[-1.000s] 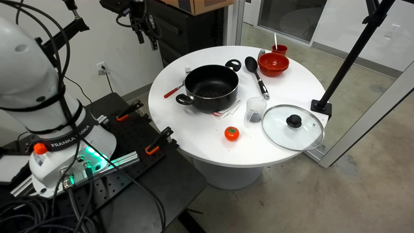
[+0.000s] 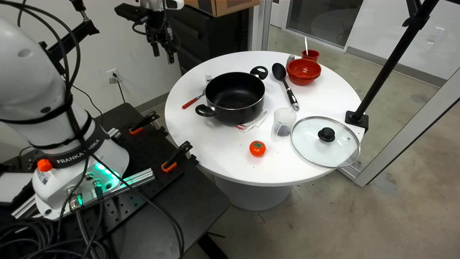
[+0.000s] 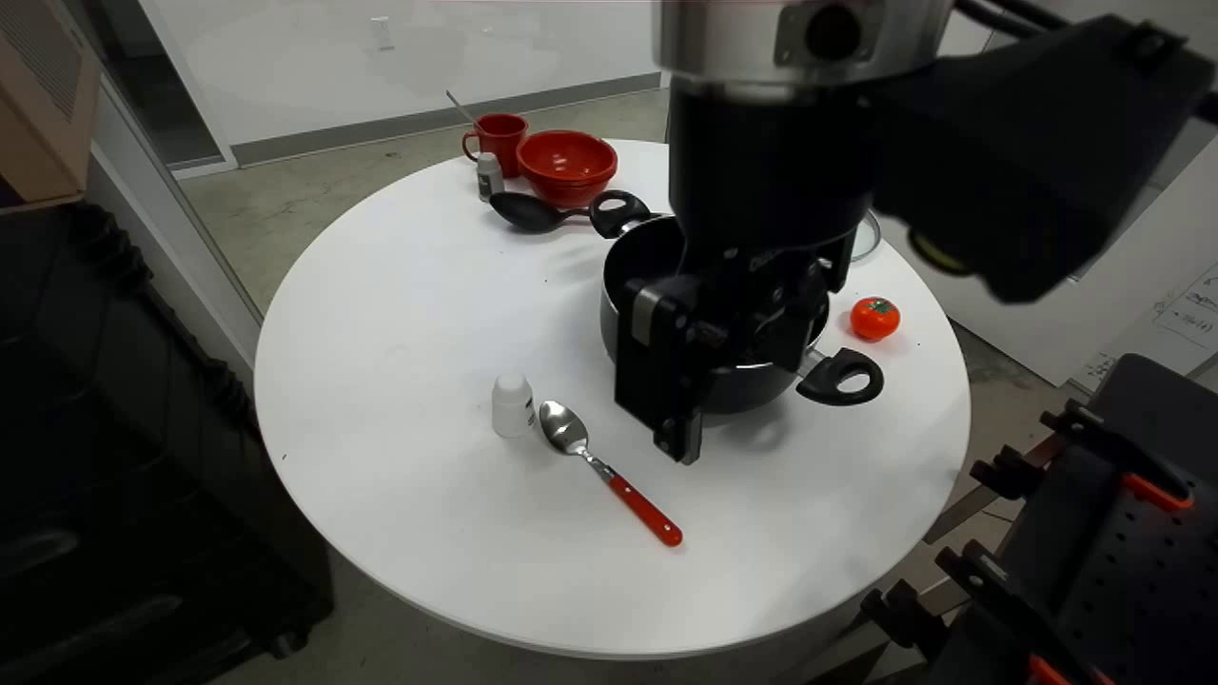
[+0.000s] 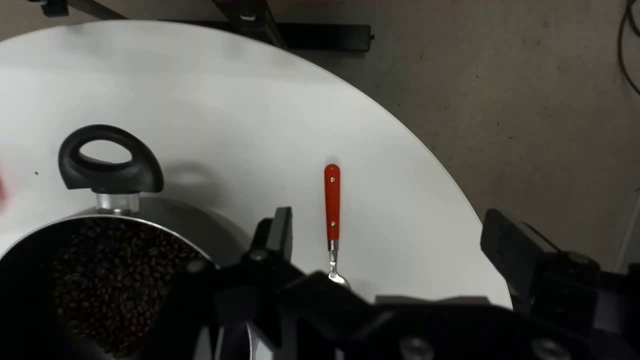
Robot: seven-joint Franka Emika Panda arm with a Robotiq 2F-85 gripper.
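My gripper (image 2: 162, 59) hangs above the far left side of the round table, open, with no object between its fingers. In the wrist view its two fingers (image 4: 279, 237) stand wide apart, and a spoon with a red handle (image 4: 332, 204) lies on the table below, between them in the picture. The black pot (image 2: 235, 99) is on the table beside the spoon; dark beans (image 4: 117, 276) cover its bottom. A small white shaker (image 3: 511, 405) stands close to the spoon's bowl. The gripper hides part of the pot in the second exterior view.
Red bowls (image 2: 304, 71), a red mug (image 3: 499, 139) and a black ladle (image 2: 284, 84) are at the back. A tomato (image 2: 257, 148), a clear cup (image 2: 283, 122) and a glass lid (image 2: 310, 142) occupy the front and right. Bare tabletop surrounds the spoon.
My gripper has shifted slightly to the right and a little lower in exterior view 1, and its tilt has changed. The objects on the table have not moved.
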